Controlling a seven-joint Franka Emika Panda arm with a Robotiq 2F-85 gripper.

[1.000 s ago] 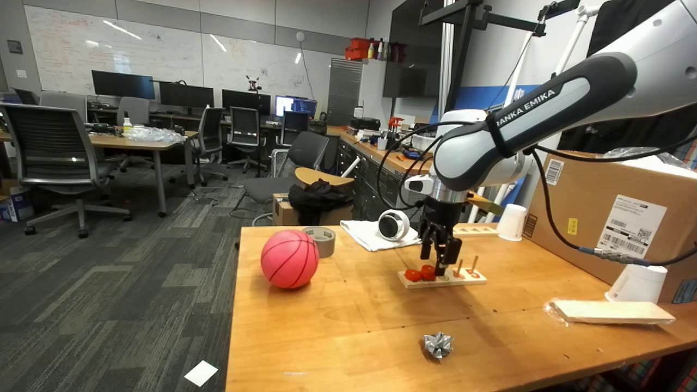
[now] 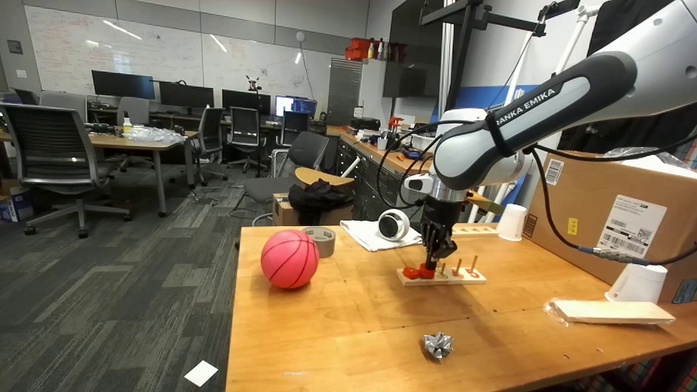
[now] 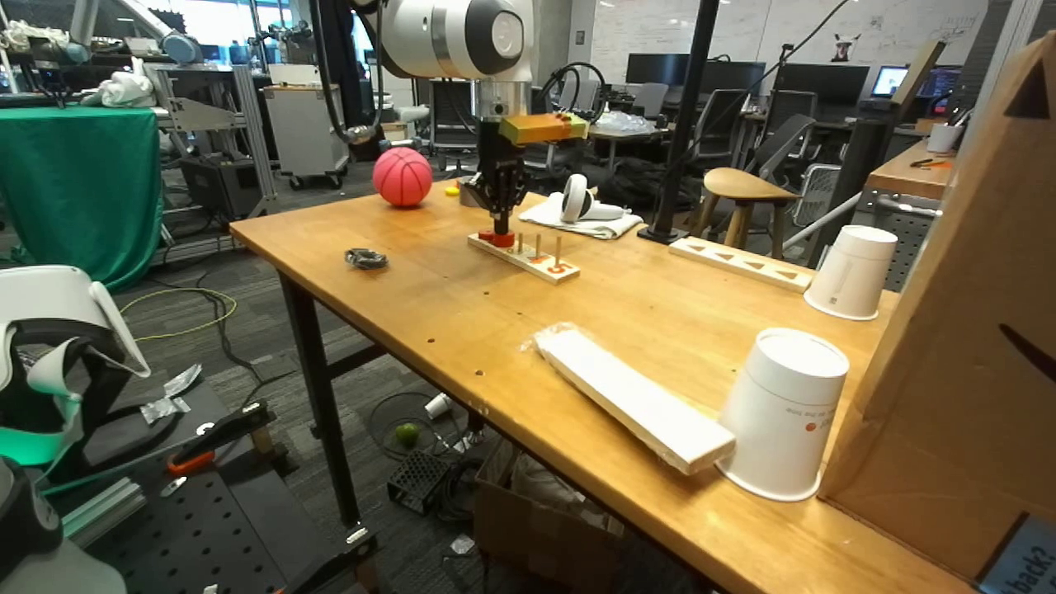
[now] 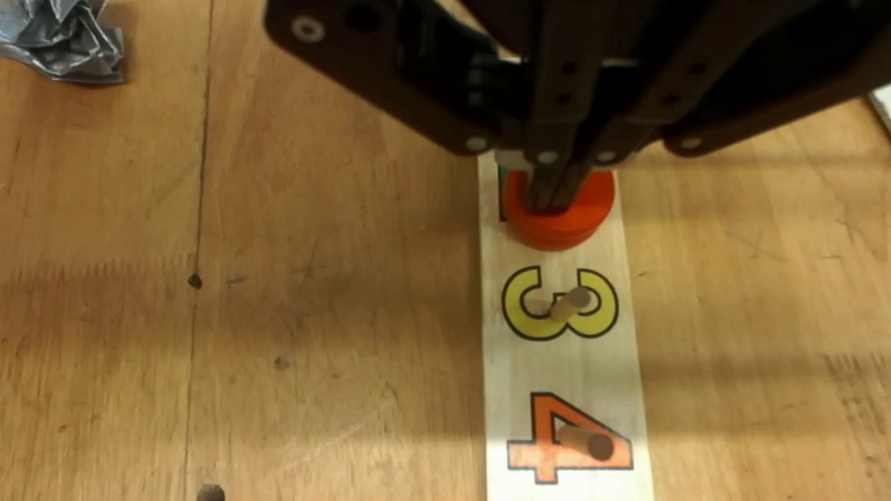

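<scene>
My gripper points down with its fingers together, nothing visible between them. Its tips meet the top of a red ring stack point(image 4: 599, 202) in the wrist view; the peg there is hidden. In exterior view 1, that stack point(image 2: 426, 274) sits beside another red piece point(image 2: 410, 272) at the left end of a narrow pale wooden peg board point(image 2: 451, 280). Bare pegs stand on the board at the yellow 3 point(image 4: 514, 302) and orange 4 point(image 4: 544, 467). The board point(image 3: 566, 276) lies flat on the table.
A pink ball point(image 2: 290, 259) and tape roll point(image 2: 321, 241) stand left of the board. Crumpled silver foil point(image 2: 438, 345) lies in front. A white headset point(image 3: 584, 203) rests on cloth behind. Cups point(image 3: 787, 411), a wrapped plank point(image 3: 634, 396) and a large box point(image 3: 950, 346) occupy the other side.
The fingers were spread apart a second ago, one near the number 3 peg. Now they are closed together on top of the red stack. The board has hardly shifted.
</scene>
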